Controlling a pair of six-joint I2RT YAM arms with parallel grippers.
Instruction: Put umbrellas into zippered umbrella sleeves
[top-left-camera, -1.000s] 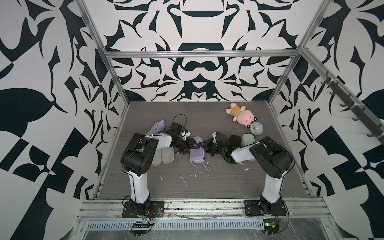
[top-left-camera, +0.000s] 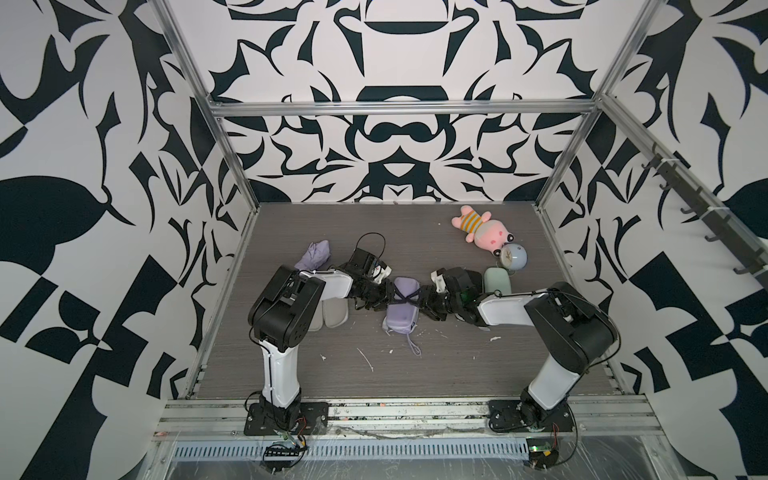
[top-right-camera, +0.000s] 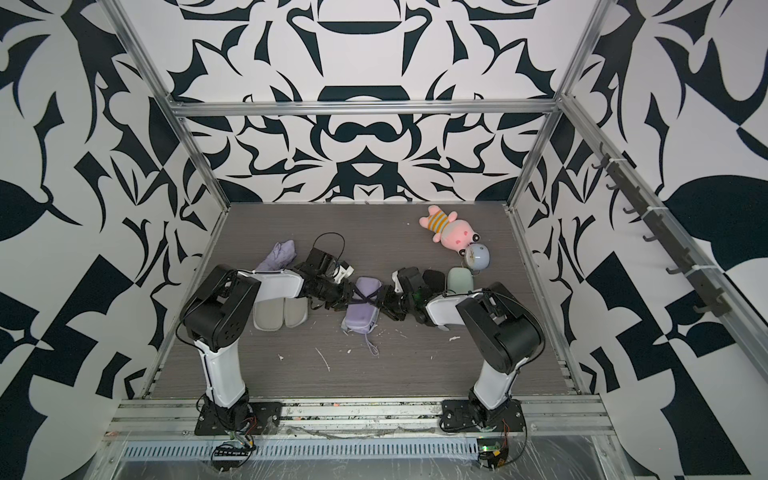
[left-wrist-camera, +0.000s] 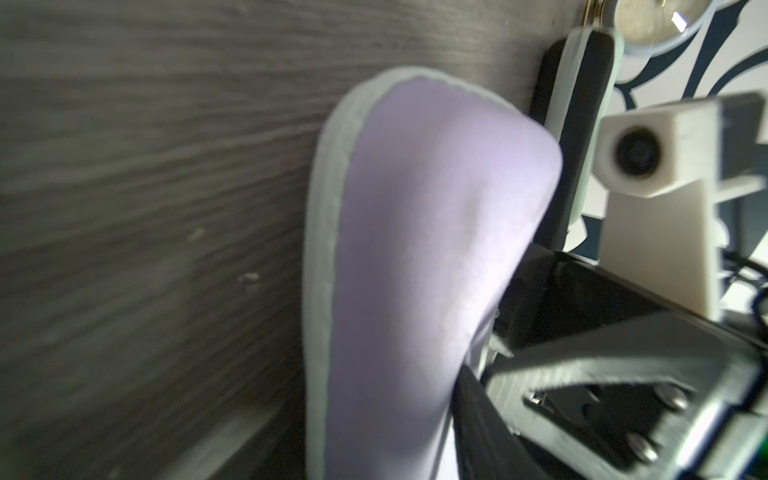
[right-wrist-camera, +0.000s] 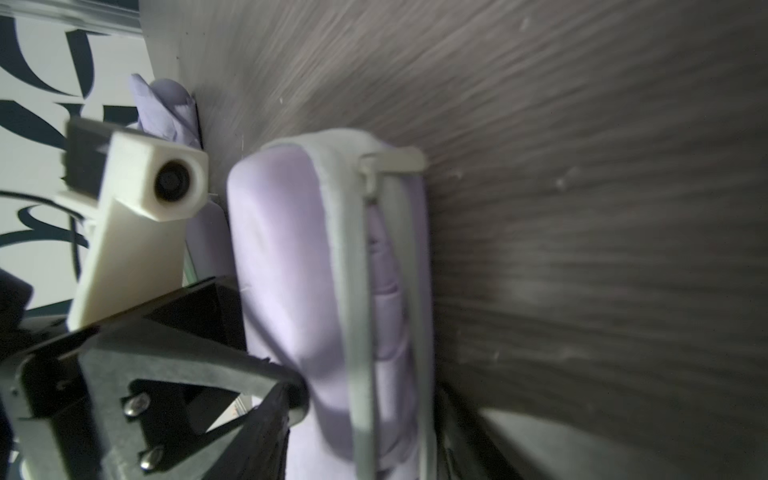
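Observation:
A lavender zippered sleeve lies upright-lengthwise at table centre, with grey zip trim and a wrist loop toward the front. My left gripper is shut on it from the left side. My right gripper reaches it from the right, part open, fingers around or against its sides; contact is unclear. In the right wrist view a zipper pull shows at the sleeve's far end. A crumpled lavender bundle, possibly an umbrella, lies at the back left.
Grey flat pouches sit under the left arm. A mint case, a blue-grey round object and a pink plush toy are at right. The table's back middle and front are clear.
Both grippers and the lavender sleeve have moved slightly to the right, the sleeve also a little toward the front. The right arm has changed its bend.

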